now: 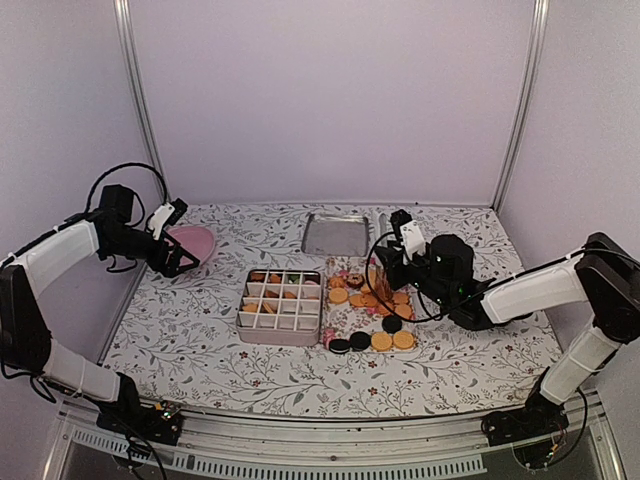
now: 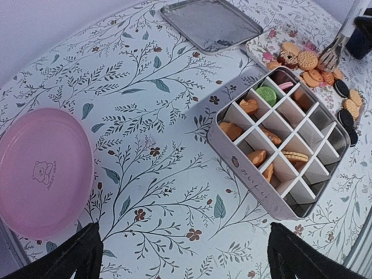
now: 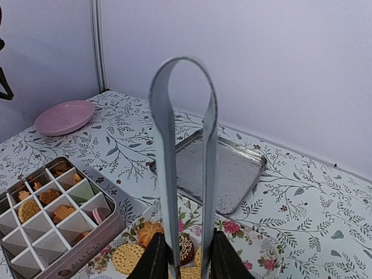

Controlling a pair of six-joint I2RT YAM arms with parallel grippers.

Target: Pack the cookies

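Note:
A divided tin (image 1: 280, 334) with cookies in several compartments stands centre, cookies in biscuit, green and pink. Right of it a floral mat (image 1: 343, 318) holds round orange and black cookies (image 1: 381, 341). My right gripper holds metal tongs upright over these cookies; in the left wrist view the tongs' tips (image 2: 330, 57) are low among them. Whether a cookie is between the tips I cannot tell. My left gripper (image 1: 172, 255) stands open and empty above the pink plate (image 2: 43, 174).
A metal tray (image 1: 335, 234) lies at the back, behind the mat. The table between the plate and the tin is clear, as is the front strip.

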